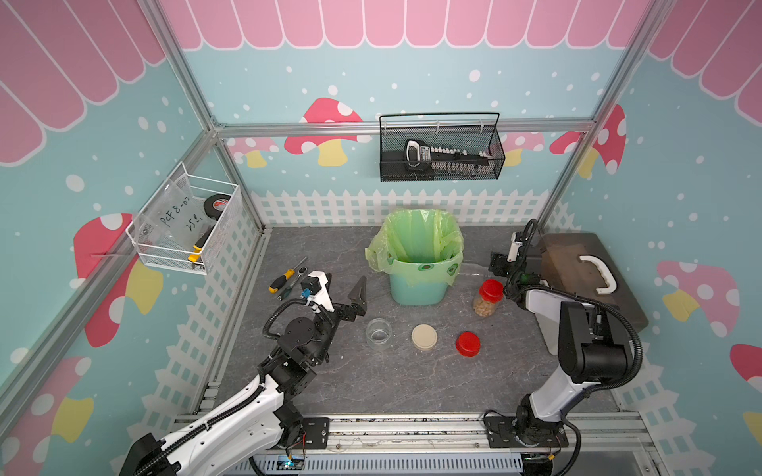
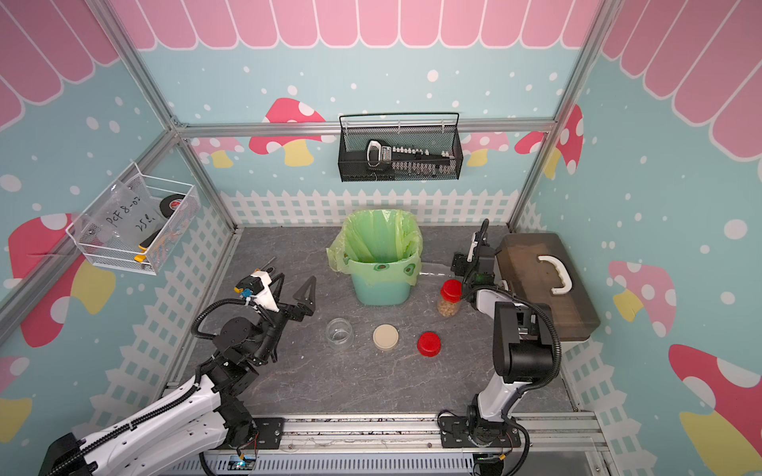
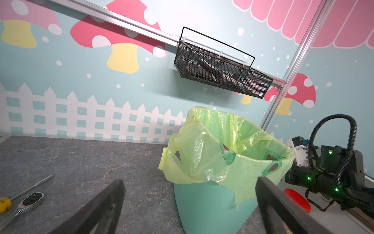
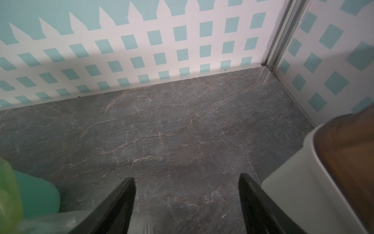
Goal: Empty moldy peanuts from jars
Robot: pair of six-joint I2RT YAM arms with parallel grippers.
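A jar of peanuts with a red lid stands right of the green bin with its bag liner. An empty glass jar, cream lid and red lid lie in front. My left gripper stands open above the table, left of the bin. My right gripper is low behind the peanut jar, between bin and grey box; in its wrist view the fingers are apart, with a clear object at the lower left.
A screwdriver and a ratchet wrench lie at the left. The lidded box has a white handle. Wire baskets hang on the back and left walls. The back right corner and front middle of the table are clear.
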